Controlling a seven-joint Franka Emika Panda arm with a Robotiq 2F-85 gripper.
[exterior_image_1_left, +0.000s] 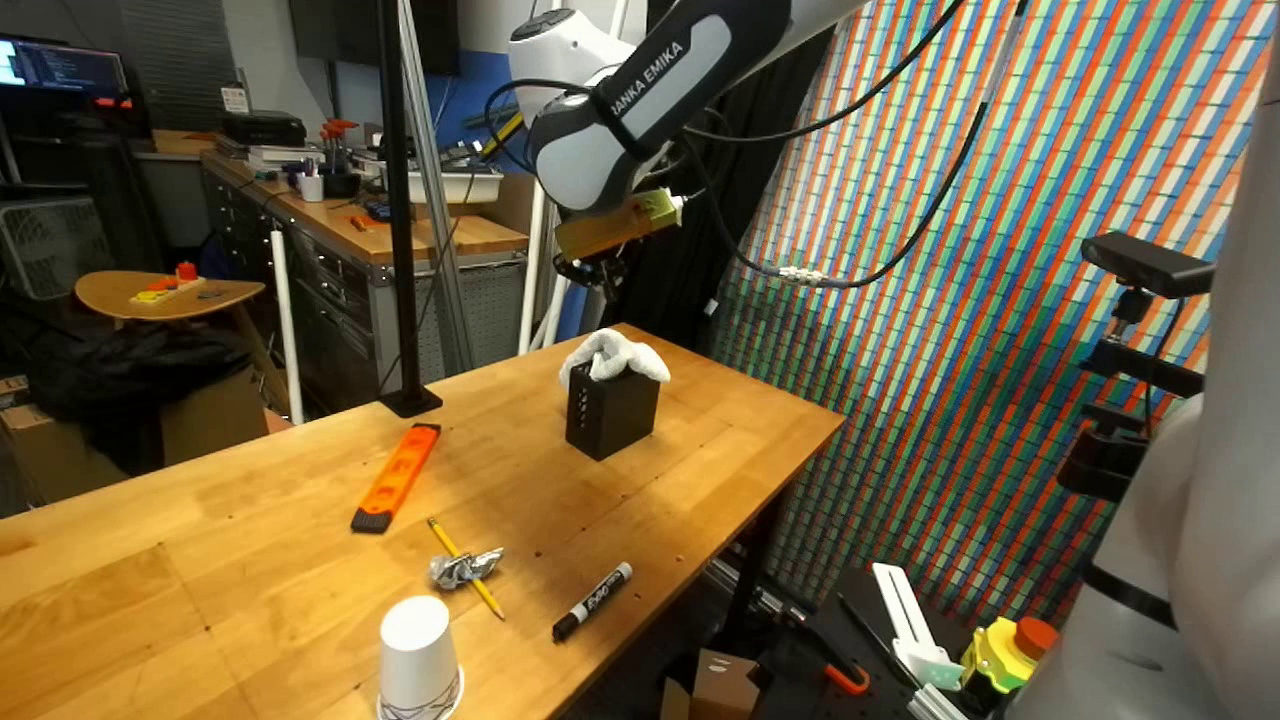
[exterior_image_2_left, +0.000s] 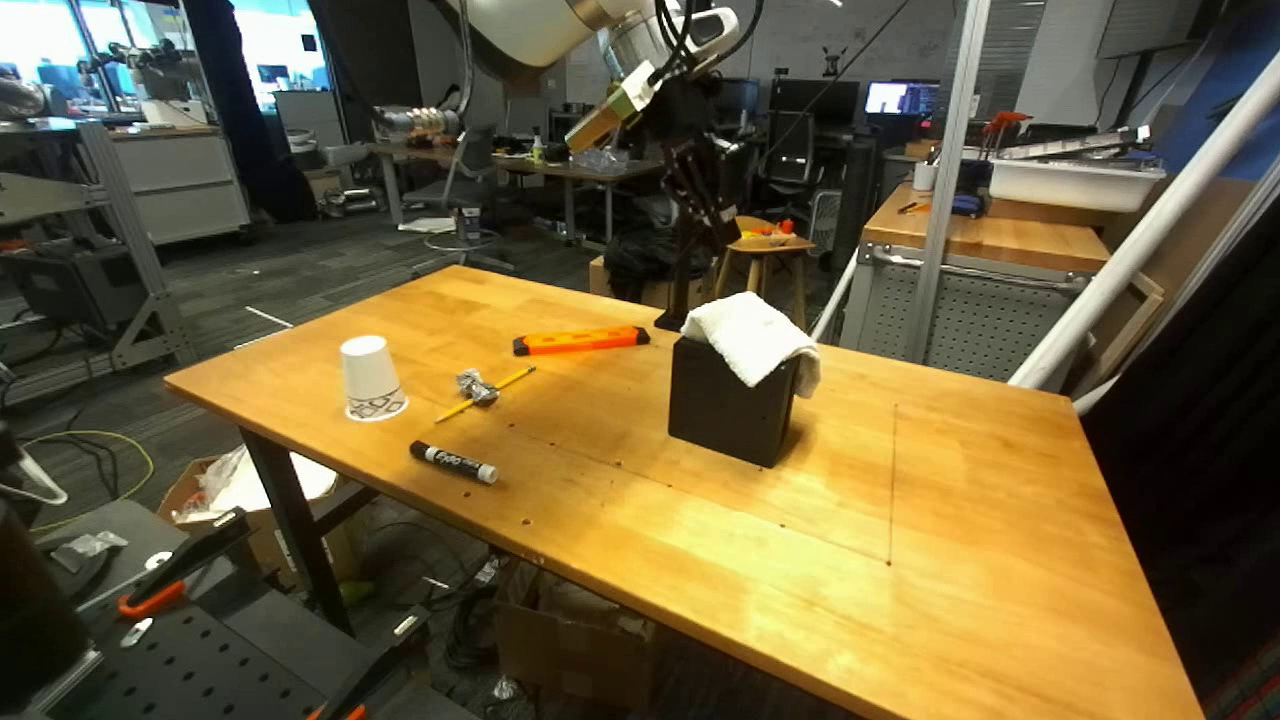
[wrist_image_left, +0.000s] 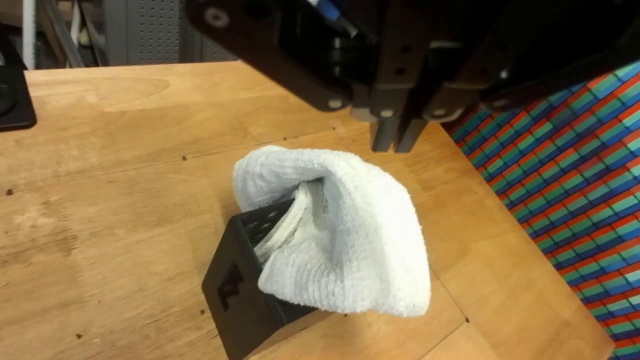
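Note:
A white towel (wrist_image_left: 378, 240) is draped over the top of an upright black box (wrist_image_left: 240, 300). In the wrist view part of it goes down inside while a broad fold hangs outside over the rim. Just past the cloth, my gripper appears with its fingertips brought together and nothing between them. Exterior view 2 has the gripper (exterior_image_2_left: 727, 230) raised above the towel (exterior_image_2_left: 750, 336) and clear of it. From exterior view 1 the box (exterior_image_1_left: 609, 414) stands near the table's far end; how deep the cloth reaches inside is hidden.
On the wooden table (exterior_image_2_left: 960, 480) lie an orange tool (exterior_image_2_left: 584, 341), a pencil (exterior_image_2_left: 516, 378) with crumpled foil (exterior_image_2_left: 475, 386), and a black marker (exterior_image_2_left: 453, 462). A white cup (exterior_image_2_left: 369, 378) stands upside down. Bare tabletop extends right of the box. A black post (exterior_image_1_left: 399, 216) rises behind.

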